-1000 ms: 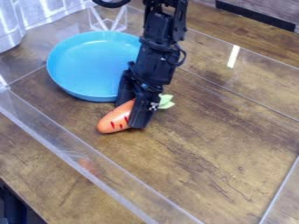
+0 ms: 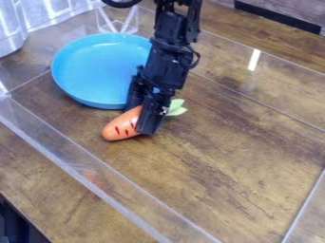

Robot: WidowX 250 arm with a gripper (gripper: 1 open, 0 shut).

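Note:
An orange toy carrot (image 2: 122, 128) with dark stripes and pale green leaves lies low over the wooden table, just below the blue plate (image 2: 83, 71). My black gripper (image 2: 148, 121) comes down over the carrot's middle and is shut on it, hiding part of the carrot and the plate's right edge. The leaves stick out to the right of the fingers.
Open table (image 2: 241, 161) fills the right and front. A clear panel edge runs along the left side, and a white object (image 2: 10, 24) stands at the upper left. A wooden ledge lies at the back right.
The gripper and carrot have shifted very slightly left and up in the view. The plate stays in place.

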